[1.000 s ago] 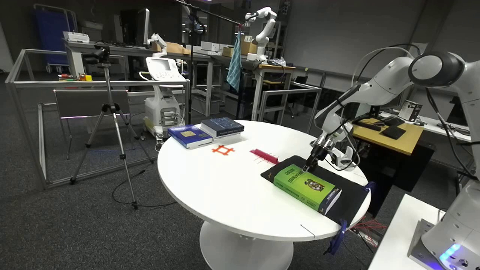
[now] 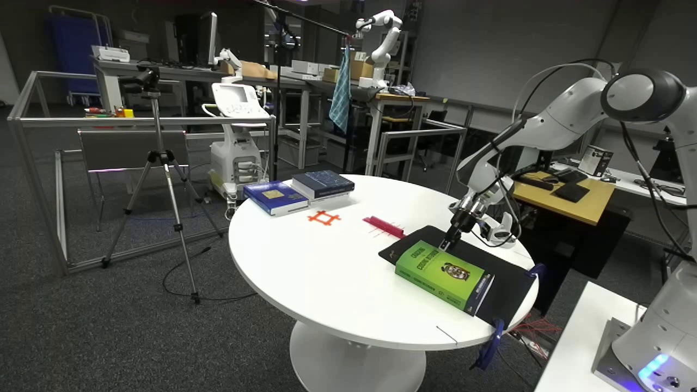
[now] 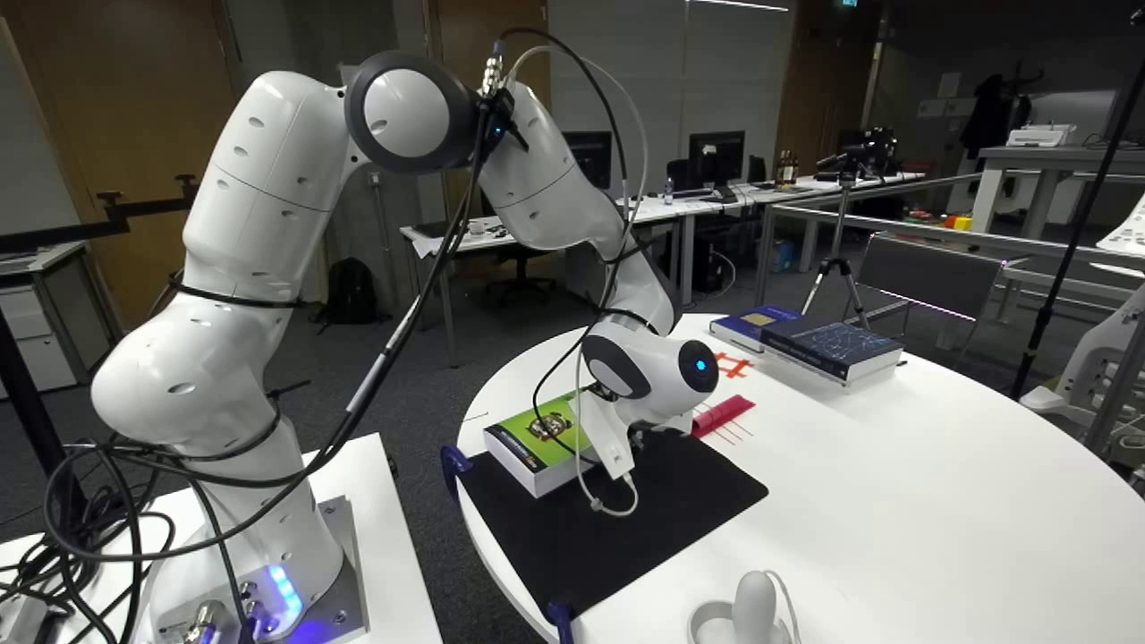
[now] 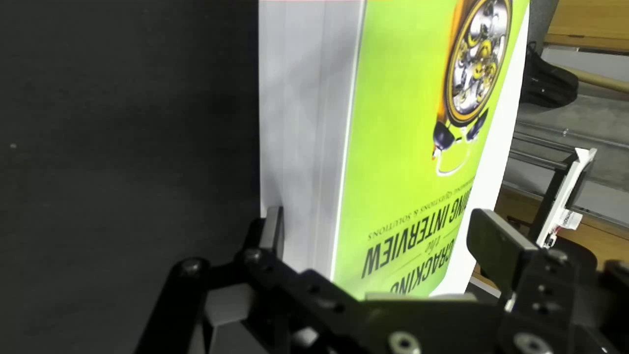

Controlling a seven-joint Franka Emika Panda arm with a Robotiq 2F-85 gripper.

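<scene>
A thick green book lies flat with its cover up on the black mat, its spine side by the mat's edge and the bare tabletop. My gripper is low at the book's page side, tilted. In the wrist view the gripper has its fingers wide apart. One finger's pad is against or very close to the pages; the other finger appears above the cover's far side, and contact there cannot be made out. In exterior view 2 the hand hides the fingertips and part of the green book.
Blue clamps grip the mat at the table's edge. A red strip, an orange tape mark, a blue book and a dark book occupy the farther tabletop. The white table's near middle is clear.
The green book has shifted slightly towards the table's front, away from the robot's hand side. My gripper has moved slightly the same way, and the arm's elbow has shifted a little.
</scene>
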